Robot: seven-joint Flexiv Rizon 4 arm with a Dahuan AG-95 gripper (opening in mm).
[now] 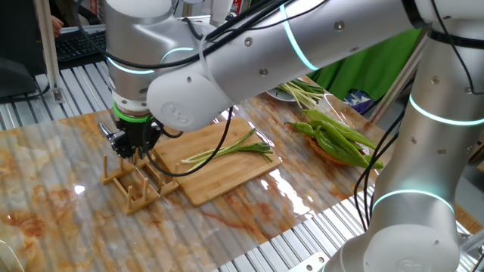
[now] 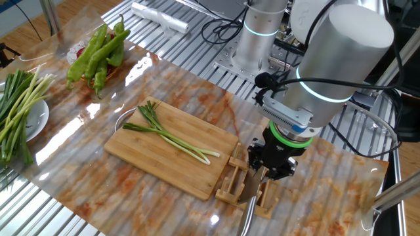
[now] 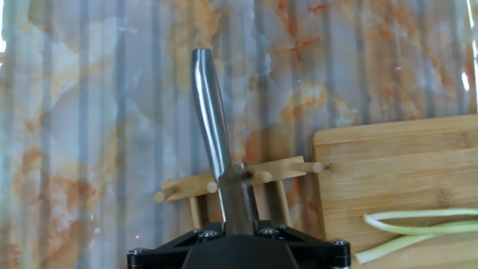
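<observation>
A knife with a shiny metal handle (image 3: 210,112) stands slanted in a small wooden peg rack (image 3: 287,169), its handle sticking out past one side. Directly over the rack is my gripper (image 2: 264,172), pointing down, with the knife's blade (image 2: 252,187) reaching up to its fingertips. From the wrist camera, the knife runs down between the two black fingers. Their inner pads are hidden, so whether they press on the metal does not show. Exterior view 1 shows the rack (image 1: 130,198) under the gripper, with the handle's end poking out to the left.
A wooden cutting board (image 2: 164,167) with green onions (image 2: 172,136) lies right beside the rack. Green peppers (image 2: 98,59) fill a basket farther off, near a plate of more greens (image 2: 23,108). Marbled table (image 1: 60,219) in front of the rack is clear.
</observation>
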